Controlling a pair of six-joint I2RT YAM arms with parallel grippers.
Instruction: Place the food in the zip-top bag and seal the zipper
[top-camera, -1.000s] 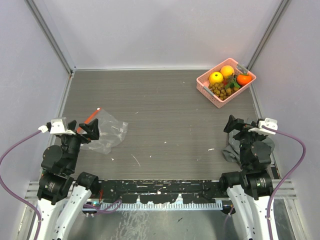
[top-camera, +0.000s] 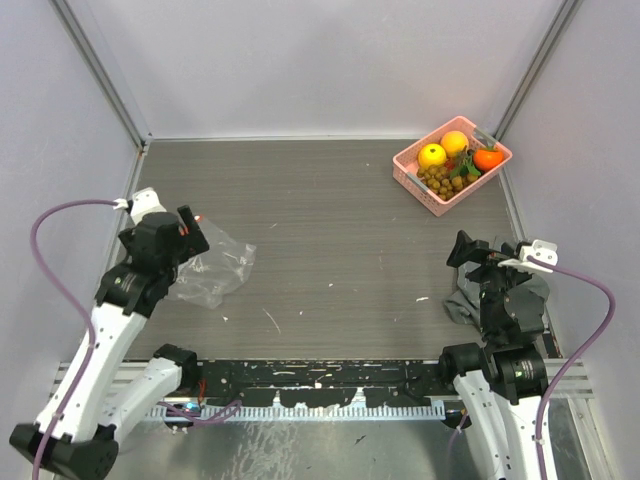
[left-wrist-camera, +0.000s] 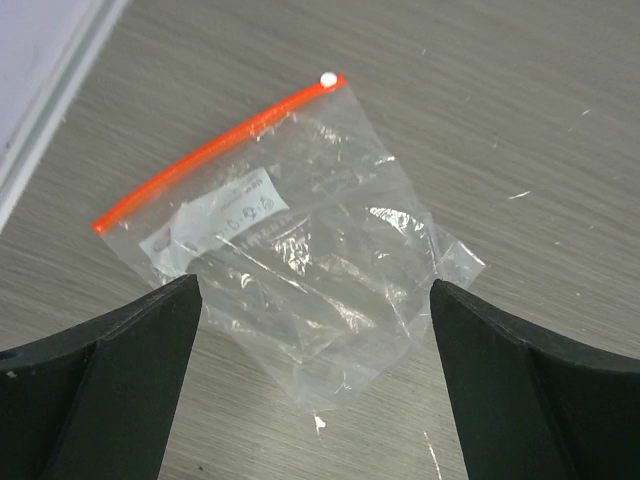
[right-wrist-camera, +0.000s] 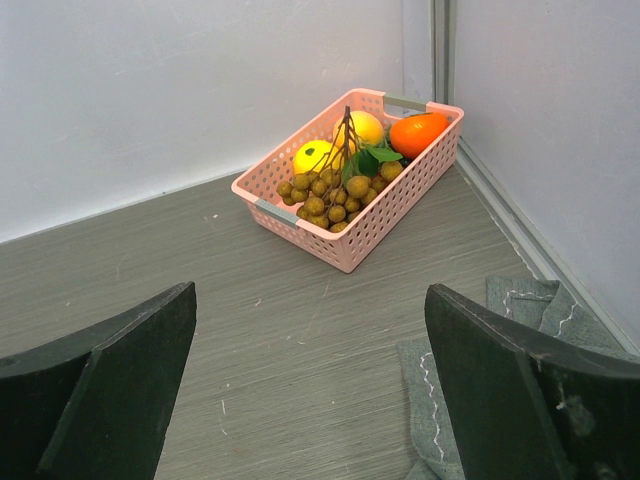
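Observation:
A clear zip top bag (left-wrist-camera: 310, 250) lies flat on the table, its orange zipper strip (left-wrist-camera: 220, 148) running along one edge with a white slider (left-wrist-camera: 329, 79) at the end. My left gripper is above the bag, open and empty; in the top view the left arm covers part of the bag (top-camera: 222, 268). The food, yellow fruits (right-wrist-camera: 313, 156), an orange fruit (right-wrist-camera: 418, 133) and a bunch of small brown fruits (right-wrist-camera: 322, 202), sits in a pink basket (right-wrist-camera: 345, 252) at the far right. My right gripper stands open at the near right, away from the basket.
A grey cloth (right-wrist-camera: 435, 410) lies at the right, partly under the right arm. Walls enclose the back and both sides. The middle of the tabletop (top-camera: 335, 250) is clear.
My left arm has moved forward and slightly right, over the bag, and now hides most of the orange strip in the top view. The right arm, basket and bag have stayed put.

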